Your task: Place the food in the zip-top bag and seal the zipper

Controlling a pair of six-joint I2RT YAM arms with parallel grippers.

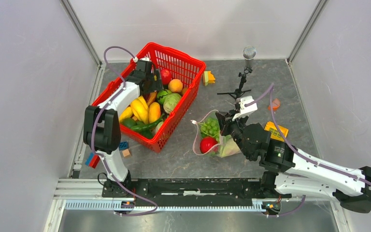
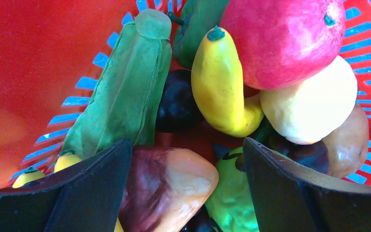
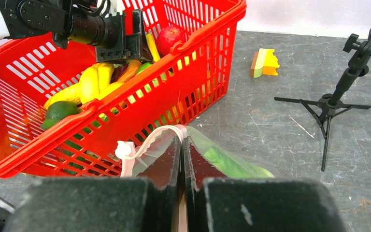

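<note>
The clear zip top bag (image 1: 228,146) stands with its pink-edged mouth open. Inside it show green grapes (image 1: 211,127) and a red round food (image 1: 208,144). My right gripper is shut on the bag's rim, which runs between its fingertips. Over in the red basket (image 1: 194,92), my left gripper (image 1: 155,83) is open with nothing held. In the left wrist view, a purple-and-tan yam (image 2: 174,186) and a green melon (image 2: 232,193) lie below and between its fingers. Ahead of them are a yellow pepper (image 2: 217,82) and a pink-red fruit (image 2: 285,38).
A small tripod with a microphone (image 1: 249,52) stands behind the bag. Toy blocks (image 1: 208,78) lie beside the basket, and more blocks (image 1: 126,152) near its front left. Bare grey table (image 1: 178,159) separates basket and bag.
</note>
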